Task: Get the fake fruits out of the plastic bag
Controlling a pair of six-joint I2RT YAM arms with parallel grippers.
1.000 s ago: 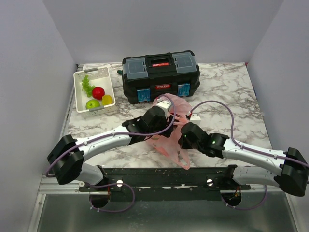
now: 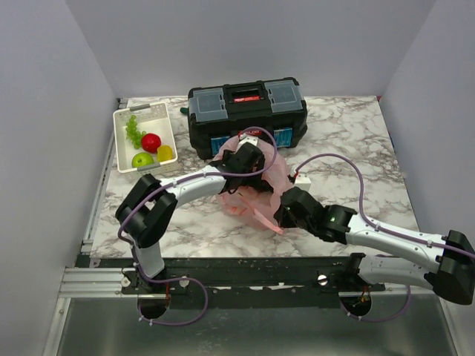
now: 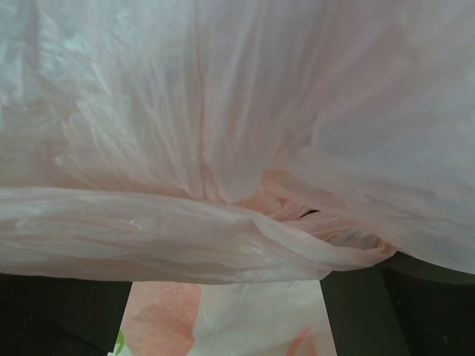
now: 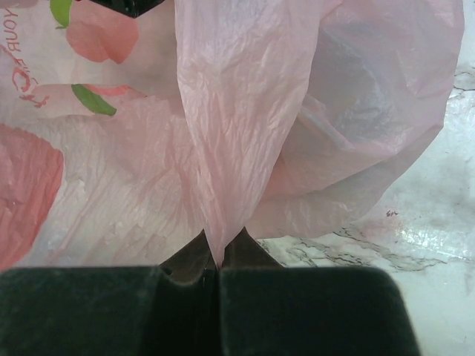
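Observation:
The pink plastic bag [image 2: 252, 211] lies crumpled in front of the toolbox. My left gripper [image 2: 251, 178] is inside its upper part; in the left wrist view its open fingers [image 3: 52, 315] sit under folds of bag film, with no fruit visible between them. My right gripper is shut on a gathered edge of the bag at the front right. No fruit shows inside the bag; much of the interior is hidden by the film and left arm.
A white bin [image 2: 119, 148] at back left holds green grapes, red, green and yellow fruits. A black toolbox [image 2: 215, 111] stands behind the bag. The marble table is clear at the right back.
My left gripper and arm have moved back, deeper along the bag toward the toolbox. The bag's front has shifted slightly. The right arm has moved very little.

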